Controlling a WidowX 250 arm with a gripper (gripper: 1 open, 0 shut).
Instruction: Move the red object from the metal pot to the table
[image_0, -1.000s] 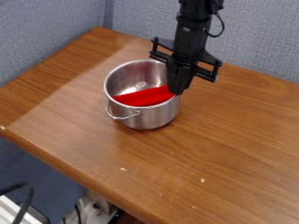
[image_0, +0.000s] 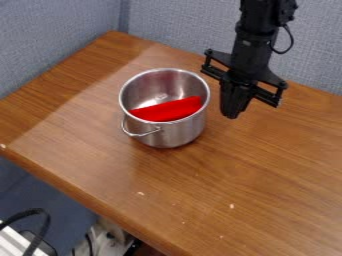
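Note:
Inside the metal pot (image_0: 189, 129) lies the red object (image_0: 166, 110), long and slim, resting at a slant toward the pot's front side. The pot stands upright on the wooden table (image_0: 241, 190), left of the middle. My black gripper (image_0: 233, 108) is to the right of the pot, clear of its rim and above the table. Nothing shows held in it. Its fingers are dark and overlap in this view, so how far apart they stand is not clear.
A wire handle (image_0: 139, 130) hangs on the pot's front left side. The table is bare to the right and in front of the pot. Grey-blue panels (image_0: 187, 20) rise behind the table, and cables (image_0: 40, 225) lie beyond its lower left edge.
From over the pot's right rim beside the red object, my gripper has moved right, away from the pot. The pot and the red object look unmoved.

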